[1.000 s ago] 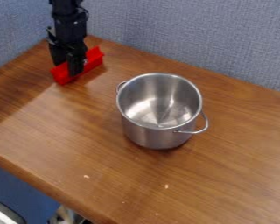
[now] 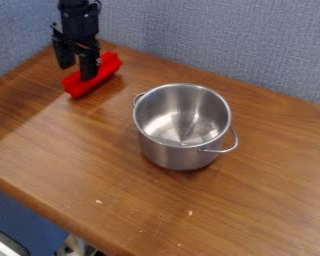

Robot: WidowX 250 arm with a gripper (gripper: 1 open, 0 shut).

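Note:
My black gripper (image 2: 77, 56) is at the upper left, its fingers pointing down at the left side of a red bar-shaped object (image 2: 93, 78) that lies diagonally on the wooden table. The gripper stands open; whether its fingertips touch the red object is hard to tell.
A large steel pot (image 2: 182, 126) with two side handles stands right of centre. The wooden table (image 2: 149, 210) is clear in front and to the right. Blue-grey padded walls border the back, and the table's edge runs along the lower left.
The red object has shifted slightly right and toward the camera, and more of it shows beside the gripper. The gripper has moved a little. The pot is unmoved.

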